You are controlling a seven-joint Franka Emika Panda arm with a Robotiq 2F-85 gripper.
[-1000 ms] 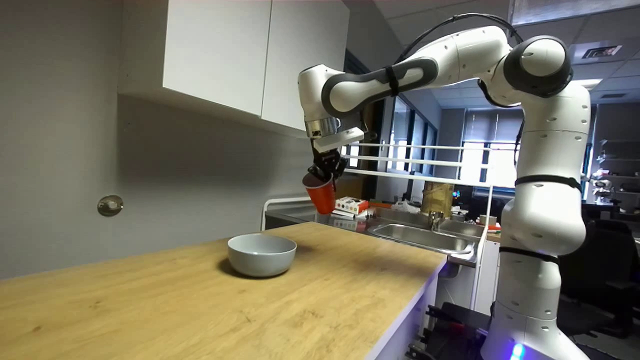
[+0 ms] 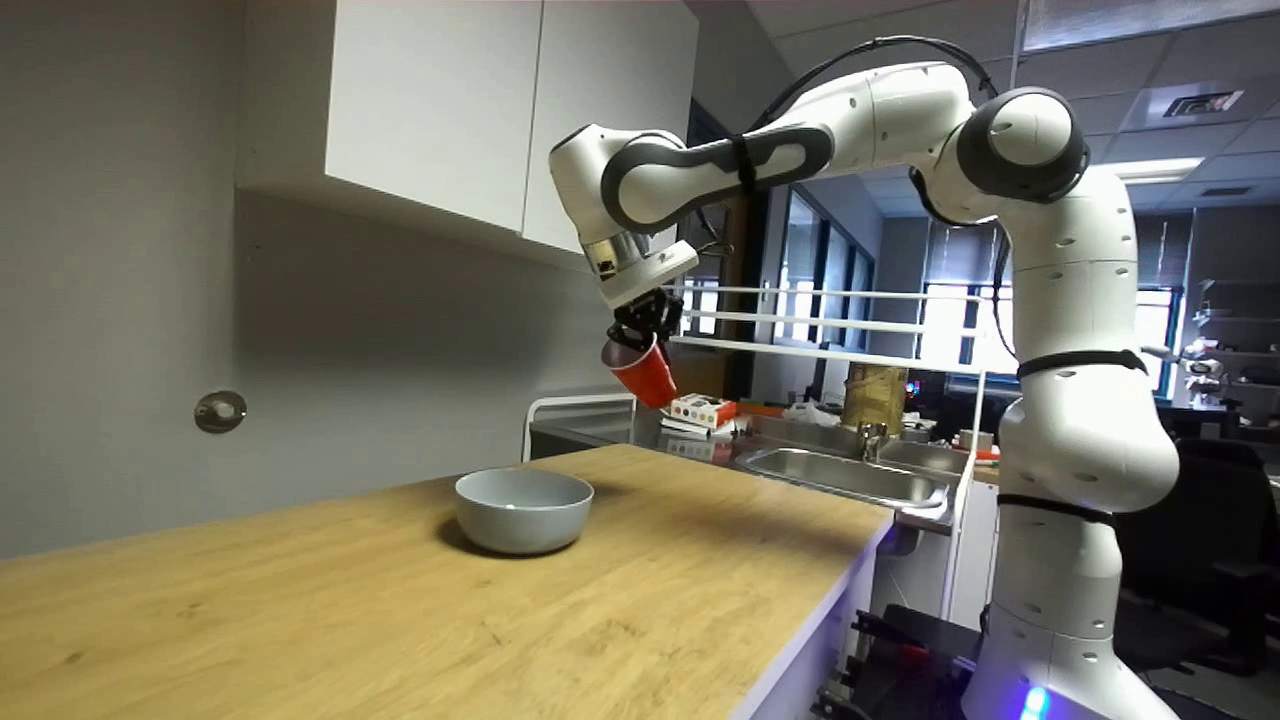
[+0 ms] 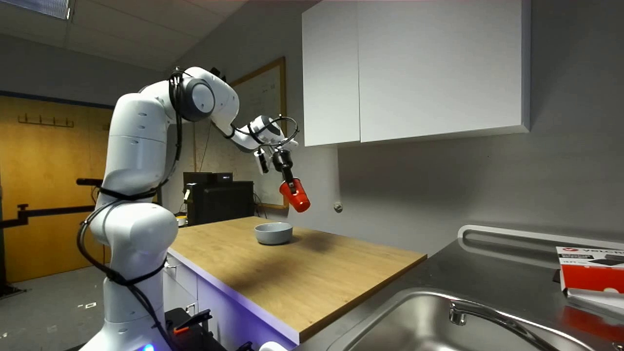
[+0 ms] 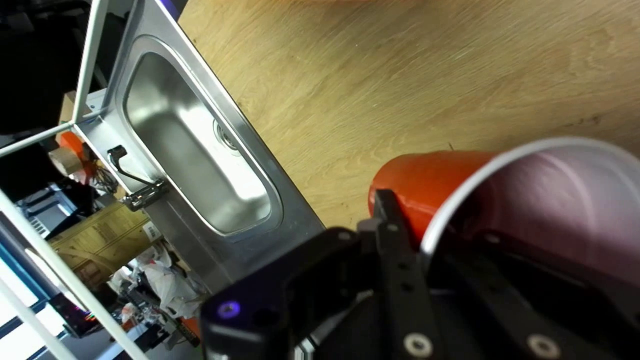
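Observation:
Up in the air over the counter, a red cup (image 2: 648, 374) with a pale inside hangs tilted from my gripper (image 2: 649, 326). In the wrist view the fingers are shut on the cup's wall (image 4: 441, 171), one finger (image 4: 390, 222) outside it and the other reaching inside. Part of the cup's interior (image 4: 558, 204) shows, and I see nothing lying in the visible part. A grey bowl (image 2: 523, 514) stands upright on the wooden counter (image 2: 360, 600), lower than the cup and apart from it. In exterior view 2 the cup (image 3: 295, 196) is higher than the bowl (image 3: 273, 234), its mouth toward the arm side.
White wall cabinets (image 3: 438, 70) hang above the counter's back. A steel sink (image 4: 198, 144) with a faucet and a white rack (image 2: 828, 322) lie beyond the counter's end. The wood around the bowl is clear.
The arm has swung left in exterior view 1. The gripper and cup have tipped further, the cup's mouth turning toward the left, and the cup is slightly higher. The bowl has not moved.

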